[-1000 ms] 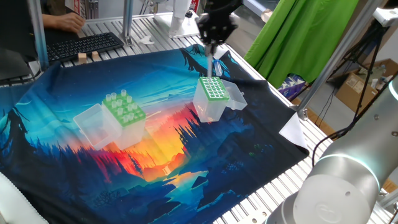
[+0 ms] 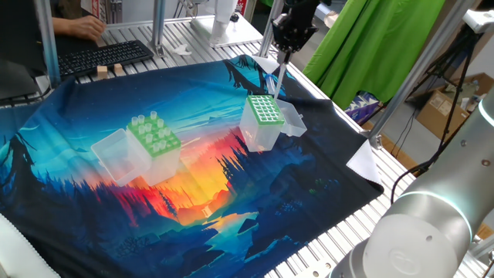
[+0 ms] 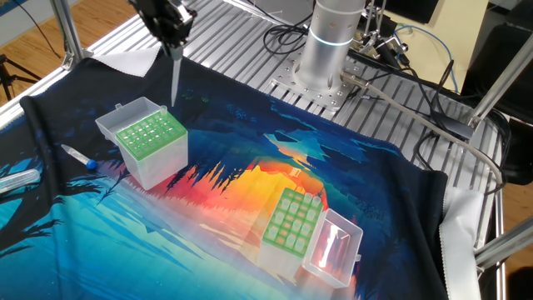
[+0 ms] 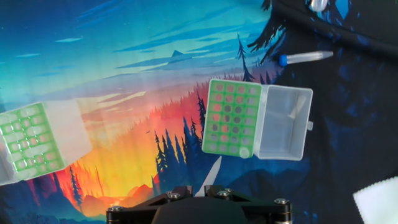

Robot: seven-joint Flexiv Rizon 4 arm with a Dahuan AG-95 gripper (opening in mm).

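Note:
My gripper is shut on a slender translucent pipette tip, which hangs down in both exterior views. A box with a green rack of mostly open holes stands below and beside the gripper, its clear lid folded open. One pale round piece sits at a corner of that rack in the wrist view. The held tip is apart from this box and outside its rack. A second green-topped box carries several upright tips, and its lid is open too.
A blue-capped tube lies on the printed cloth near the sparser box. Clear plastic lies farther left. Cloth between the two boxes is bare. A keyboard and a person's hand are at the table's far side.
In exterior view 1, my gripper has moved right with the tip, from above the sparser box's back edge to beyond its lid side. The boxes have stayed put.

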